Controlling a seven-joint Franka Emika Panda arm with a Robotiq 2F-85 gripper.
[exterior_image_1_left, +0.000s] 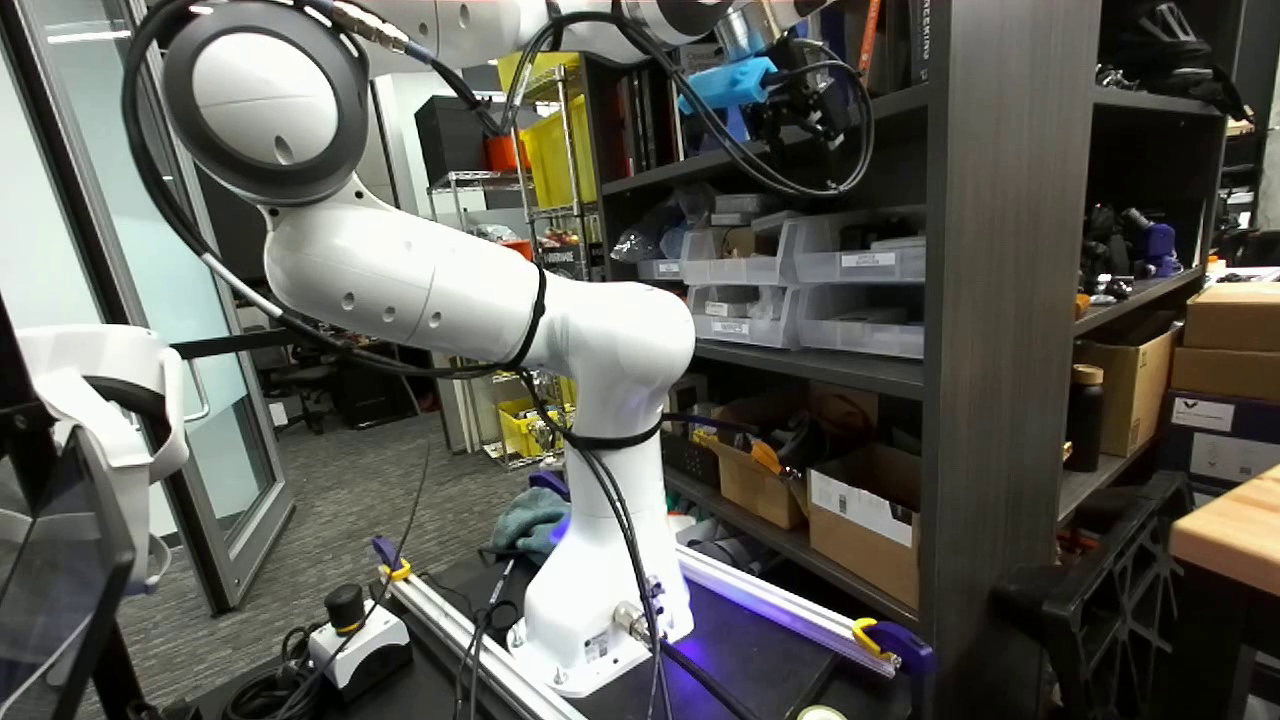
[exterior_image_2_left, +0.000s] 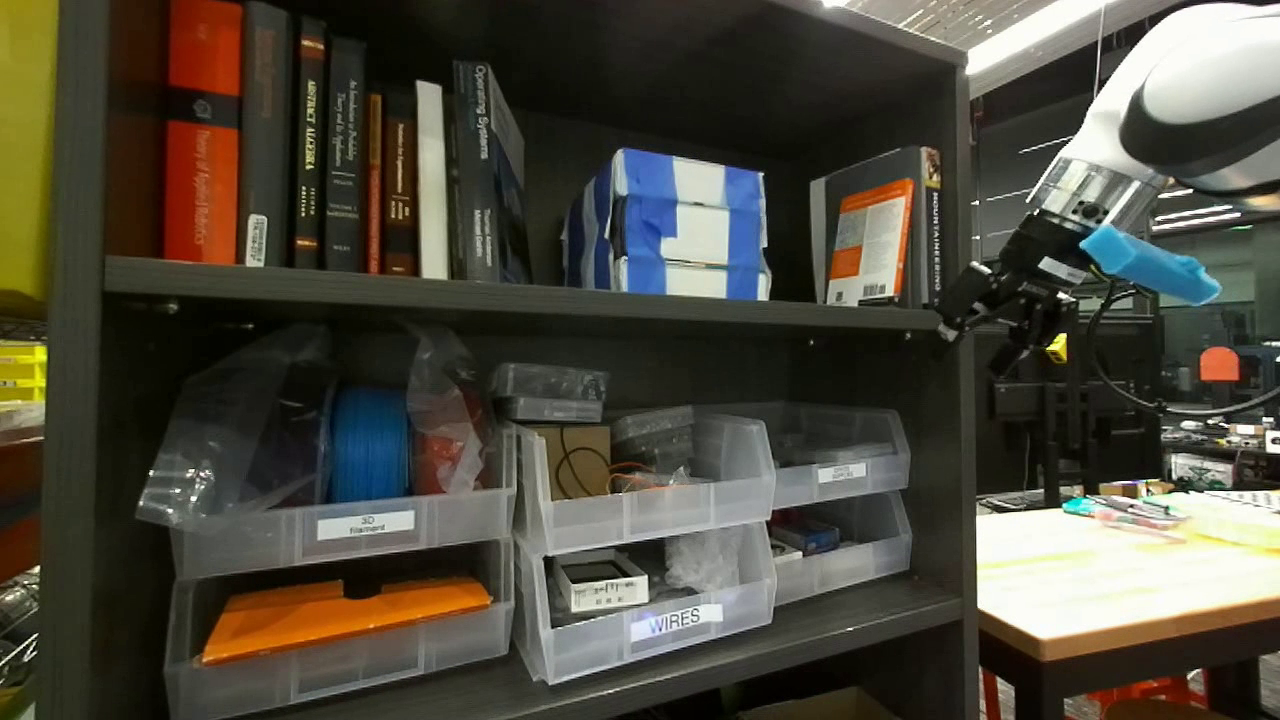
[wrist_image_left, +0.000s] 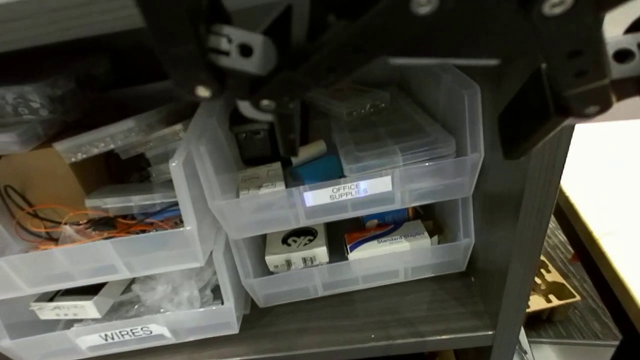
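My gripper stands open in the wrist view, its two black fingers wide apart and nothing between them. Behind the gap is a clear bin labelled OFFICE SUPPLIES, holding flat clear cases, a blue item and a small white box. Under it, a lower bin contains a box of staples and a white box with a black logo. In exterior view 2 the gripper hangs by the shelf's right edge, near the upper board's height.
Left of these stand the WIRES bin and the 3D filament bin. The upper shelf board carries books and a blue-and-white striped box. The shelf's side panel and a wooden table lie to the right.
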